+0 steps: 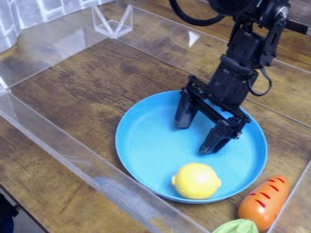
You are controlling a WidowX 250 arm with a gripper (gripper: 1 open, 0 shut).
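My black gripper [203,124] reaches down from the top right over a blue plate [145,146], its two fingers spread apart low over the plate's back half. Nothing shows between them. A yellow lemon-like toy [195,180] lies near the front of the plate, apart from the fingers.
An orange carrot toy [265,200] and a pale green object [248,226] lie outside the plate at the lower right. Clear plastic walls border the wooden surface [73,91], which is bare to the left of the plate.
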